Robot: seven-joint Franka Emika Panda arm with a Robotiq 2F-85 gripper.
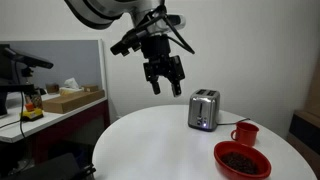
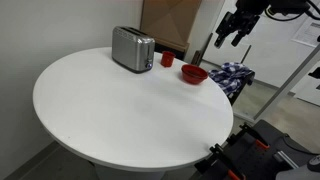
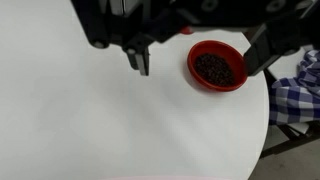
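Note:
High above the round white table [image 1: 150,140], my gripper [image 1: 167,91] hangs open, its two fingers well apart with only air between them. In the wrist view the gripper looks down on the table, and a red bowl [image 3: 238,84] filled with small dark pieces appears toward the right finger. That bowl [image 2: 194,75] rests near the table edge, below the gripper. A silver toaster [image 1: 204,110] stands upright farther back, and a red mug [image 1: 244,133] is between it and the bowl.
A blue-and-white checked cloth [image 2: 232,75] lies beyond the table edge near the bowl. At the left in exterior view 1, a side bench [image 1: 60,112] carries several items. Most of the white tabletop is bare.

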